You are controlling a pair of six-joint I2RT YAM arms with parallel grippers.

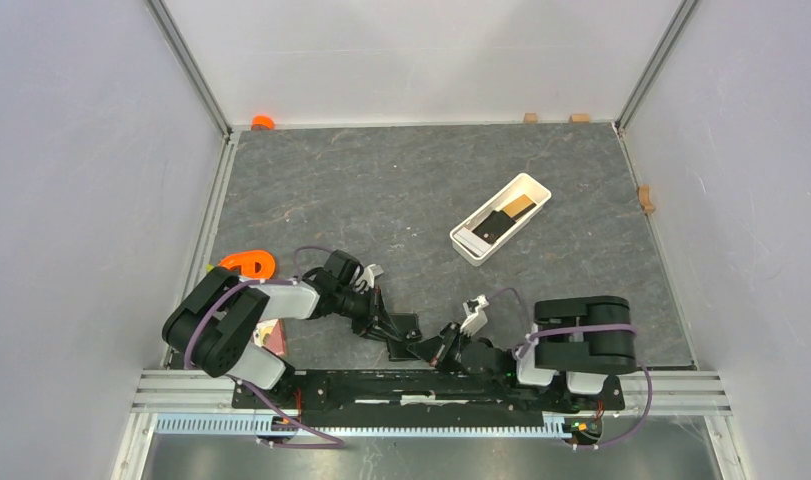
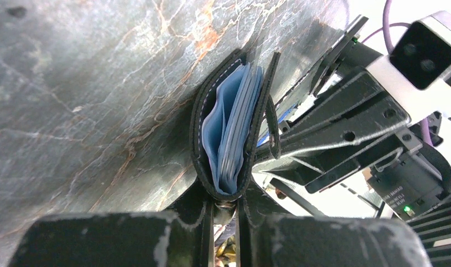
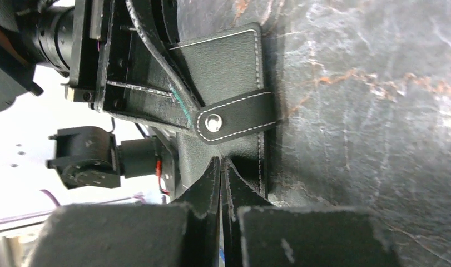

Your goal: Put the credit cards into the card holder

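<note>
A black leather card holder (image 2: 199, 125) with pale blue clear sleeves (image 2: 228, 130) stands on edge, its flaps slightly apart. My left gripper is shut on its lower edge. In the right wrist view, the holder's face (image 3: 228, 64) and snap strap (image 3: 237, 117) show. My right gripper is shut just below the strap, close to the cover, nothing seen between its fingertips; whether it touches is unclear. Cards, including a black one (image 1: 494, 226) and a tan one (image 1: 518, 207), lie in the white tray (image 1: 461, 243).
An orange ring-shaped object (image 1: 233, 262) lies at the left edge beside the left arm. Below that arm is a pinkish item (image 1: 274, 340). The table's middle and back are free except for the white tray.
</note>
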